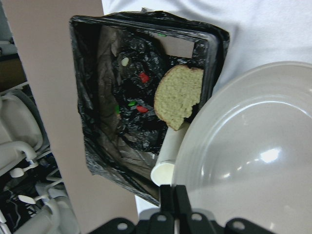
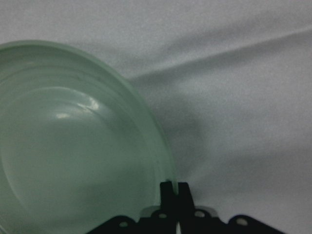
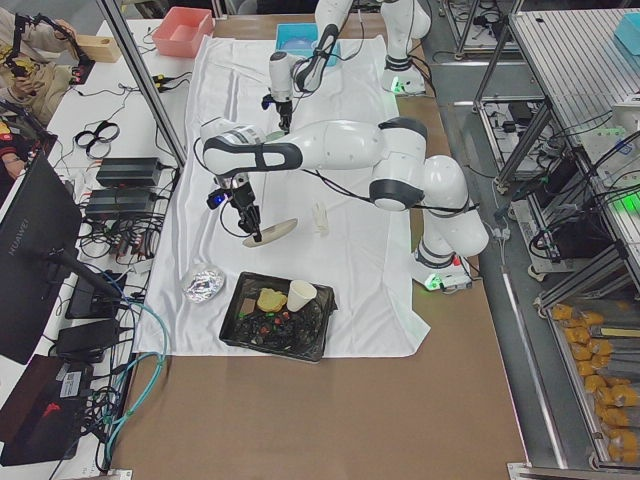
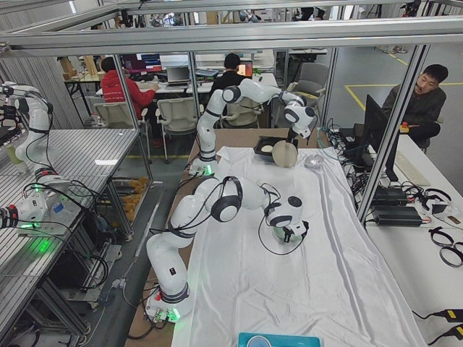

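Note:
My left gripper is shut on the rim of a cream plate (image 1: 243, 146), held tilted just above the cloth beside a black-lined bin (image 1: 90, 141). Inside the bin are a bread slice (image 1: 178, 92), a white cup (image 1: 165, 161) and small red and green scraps. My right gripper is shut on the edge of a pale green plate (image 2: 73, 146) over the white cloth.
A foil dish (image 3: 203, 283) sits left of the bin. A blue tray (image 4: 282, 340) is at the far end of the cloth, a red basket (image 3: 182, 30) on the side table. Much of the cloth is clear.

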